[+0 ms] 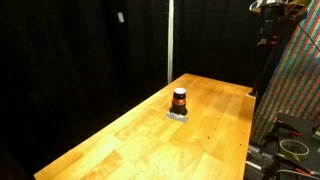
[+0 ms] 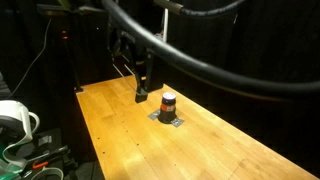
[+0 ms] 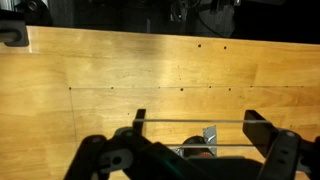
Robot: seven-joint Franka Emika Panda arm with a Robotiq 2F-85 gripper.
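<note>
A dark, can-like object with a white top and a reddish label (image 1: 179, 97) stands upright near the middle of the wooden table (image 1: 130, 130). In exterior view 2 the same object (image 2: 168, 104) stands over flat grey pieces (image 2: 178, 122). My gripper has its fingers wide apart, with two thin pale lines running across the gap. At the lower edge of the wrist view, the dark object (image 3: 194, 143) shows partly behind these lines, well below the fingers. Exterior view 1 has the arm (image 1: 270, 25) at the upper right, away from the object.
Bare tabletop (image 3: 110, 75) surrounds the object. Black curtains (image 1: 80, 60) hang behind the table. Cables (image 1: 292, 150) and equipment lie beyond its right edge in exterior view 1. A thick dark cable (image 2: 200, 68), blurred and close, crosses exterior view 2.
</note>
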